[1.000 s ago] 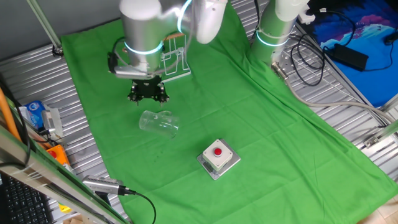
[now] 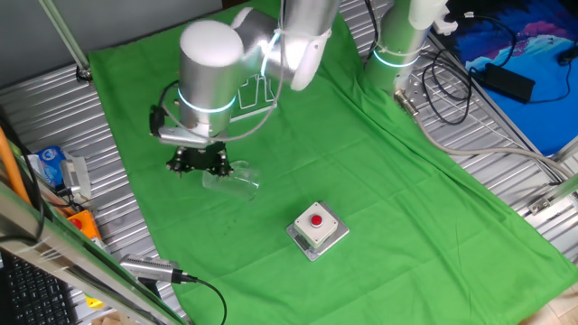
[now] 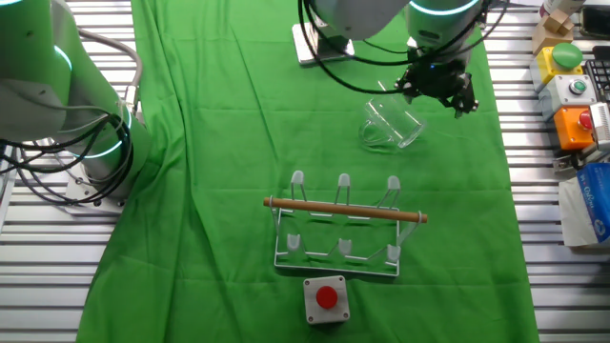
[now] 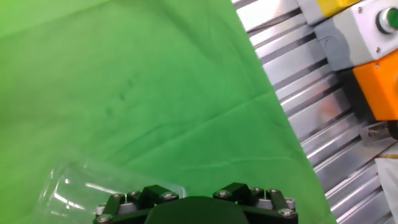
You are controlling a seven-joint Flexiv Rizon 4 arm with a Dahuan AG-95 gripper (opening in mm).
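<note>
A clear glass mug [image 2: 237,183] lies on its side on the green cloth; in the wrist view only part of the mug [image 4: 74,193] shows, at the lower left. My gripper [image 2: 199,170] hangs beside the mug's left end in exterior view 1, overlapping its edge there. In exterior view 2 the gripper [image 3: 437,103] is to the upper right of the mug [image 3: 391,124]. Its two fingers stand apart in the wrist view, nothing between them, so the gripper is open. Whether it touches the mug cannot be told.
A white wire rack [image 3: 338,270] with a wooden bar [image 3: 345,208] stands on the cloth. One red-button box [image 3: 327,300] is close by the rack, and another button box [image 2: 316,226] sits on a metal plate. Coloured switch boxes [image 4: 379,84] line the metal table beyond the cloth. Open cloth surrounds the mug.
In exterior view 1 my gripper has moved down and somewhat left, from above the mug to beside its left end. The mug looks unmoved.
</note>
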